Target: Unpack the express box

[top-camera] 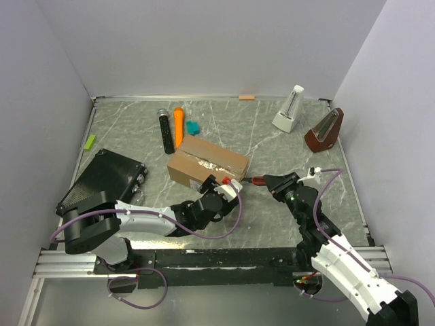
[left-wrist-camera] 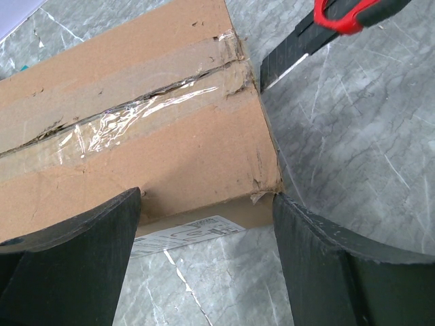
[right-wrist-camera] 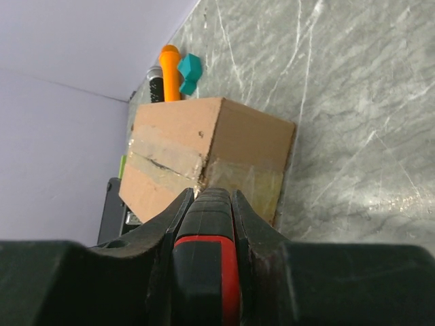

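Note:
A taped cardboard box lies mid-table, its tape seam along the top. My left gripper is open at the box's near right corner, its fingers either side of that edge. My right gripper is shut on a black-and-red box cutter. The cutter's dark front end reaches down to the box's right end; its tip is partly hidden behind that end.
A black case lies at the left. Two microphones and a teal object are behind the box. A white metronome and a brown one stand back right. The centre-right table is clear.

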